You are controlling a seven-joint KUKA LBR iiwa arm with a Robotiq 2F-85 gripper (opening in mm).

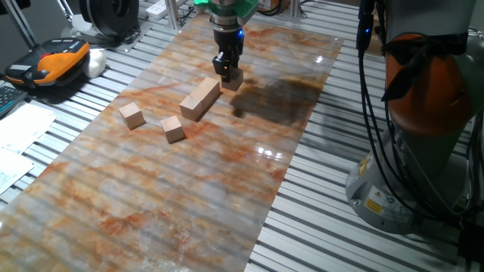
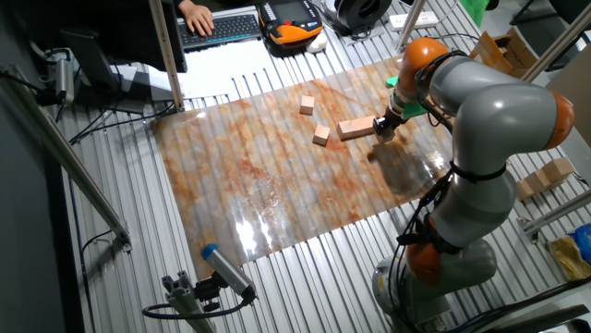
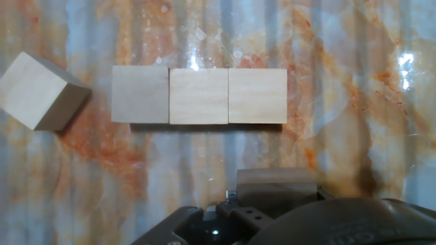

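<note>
My gripper (image 1: 227,73) hangs over the far part of the sheet, shut on a wooden cube (image 1: 234,80). In the wrist view that held cube (image 3: 277,178) sits between dark fingers at the bottom edge and looks larger than the others, so nearer the camera. Three cubes touch in a straight row (image 3: 199,96), just ahead of the gripper; in exterior view 1 the row (image 1: 200,100) reads as one long bar. Two loose cubes lie apart from it: one nearer the row (image 1: 172,129), one farther left (image 1: 131,115).
The marbled sheet (image 2: 268,199) is clear across its large near part. Beyond its edge lie an orange-and-black device (image 1: 57,64), a keyboard (image 2: 220,28) with a person's hand (image 2: 196,17), and papers. More wooden blocks (image 2: 545,178) stand behind the arm.
</note>
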